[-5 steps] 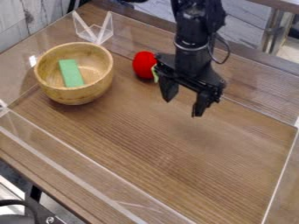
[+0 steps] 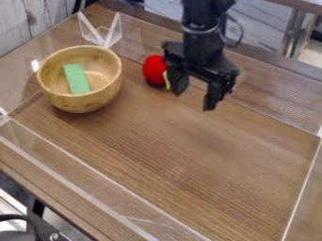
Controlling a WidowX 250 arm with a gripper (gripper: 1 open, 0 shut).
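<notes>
My gripper [image 2: 198,81] hangs over the back middle of the wooden table [image 2: 176,169], its dark fingers spread apart and pointing down, with nothing seen between them. Just left of it lies a red round object [image 2: 154,68] with a bit of light green beside it, partly hidden behind the gripper. A wooden bowl [image 2: 113,80] stands at the left, holding a green block [image 2: 77,79].
A clear plastic V-shaped piece [image 2: 101,28] sits at the back left by the wall. A ledge [image 2: 289,6] crosses the top right corner. The front and right of the table are clear.
My gripper has moved up in the view, toward the back of the table and nearer the red object. The bowl and the green block have not moved.
</notes>
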